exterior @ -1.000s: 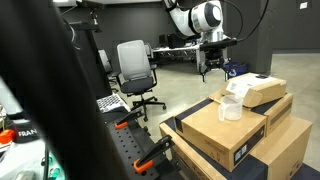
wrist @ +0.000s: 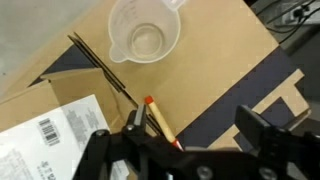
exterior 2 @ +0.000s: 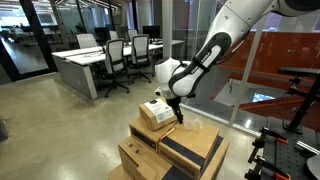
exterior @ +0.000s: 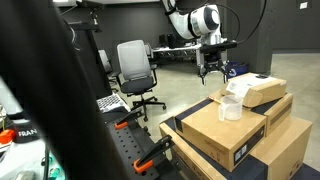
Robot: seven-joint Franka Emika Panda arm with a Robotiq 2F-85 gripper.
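Note:
My gripper hangs open above the cardboard boxes, at the end of the white arm. In the wrist view the gripper has its dark fingers far apart at the bottom edge, with nothing clasped between them. A translucent handled cup stands on the box top, well ahead of the fingers. Closer to the left finger lies a slim orange-and-white pen, its lower end partly hidden by the gripper. Thin black sticks lie between the cup and a small carton. The cup appears upright in exterior view 1.
The small labelled carton rises left of the pen and sticks. Larger cardboard boxes form the raised surface, with black tape across them. Bare box top lies right of the cup; office chairs stand well behind.

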